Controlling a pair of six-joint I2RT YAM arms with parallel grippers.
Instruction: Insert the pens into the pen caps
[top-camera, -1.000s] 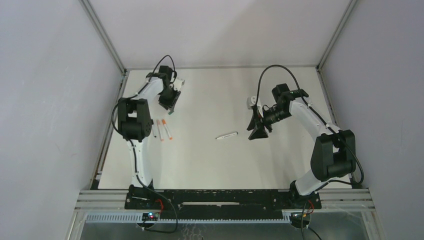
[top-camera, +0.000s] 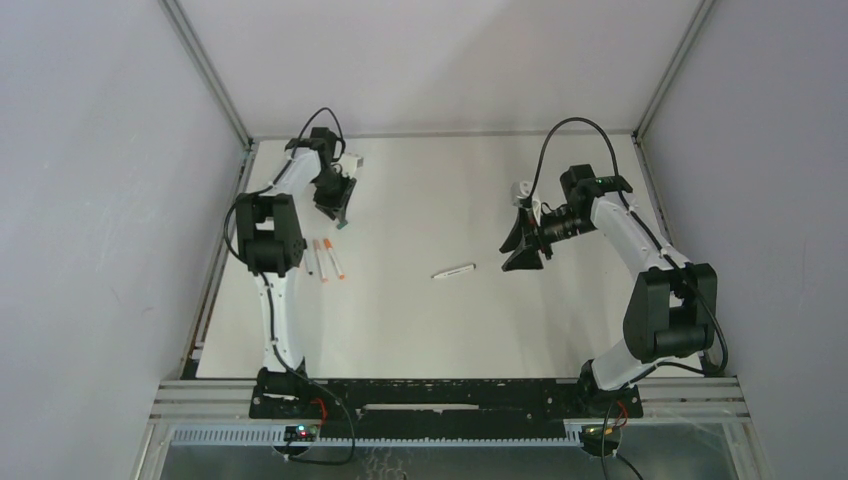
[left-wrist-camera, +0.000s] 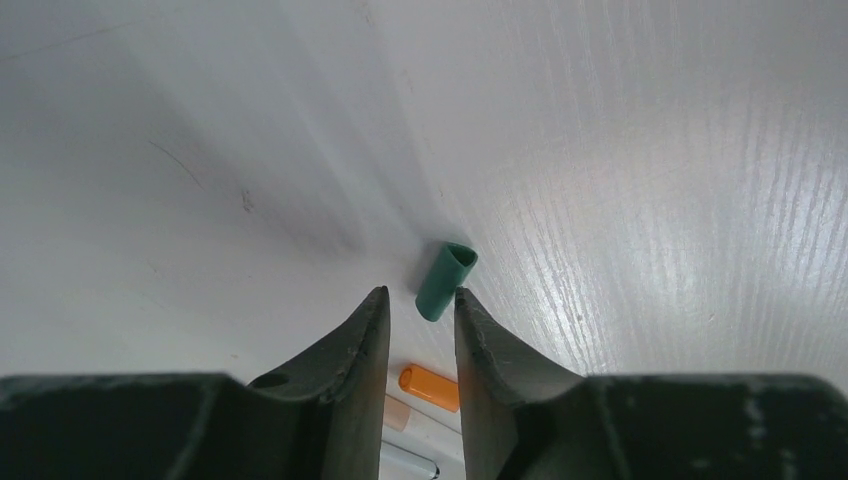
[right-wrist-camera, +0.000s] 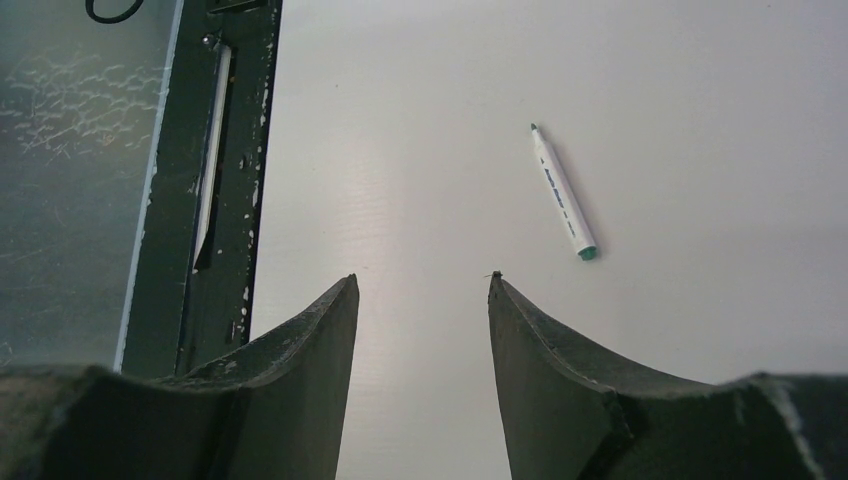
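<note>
A small green cap (left-wrist-camera: 442, 281) lies on the table just beyond the fingertips of my left gripper, which is open with empty space between its fingers. In the top view the cap (top-camera: 342, 225) is beside that gripper. An uncapped white pen with a green end (right-wrist-camera: 563, 195) lies alone near the middle of the table. My right gripper stands open and empty, right of that pen in the top view. Several orange and white pens (top-camera: 333, 258) lie below the left gripper, partly hidden by its fingers in the left wrist view.
The white tabletop (top-camera: 410, 320) is clear across the back. A dark rail (top-camera: 430, 395) runs along the front edge, and walls bound the sides and back.
The right arm has moved a little to the right. The left gripper has shifted slightly left, staying by the green cap.
</note>
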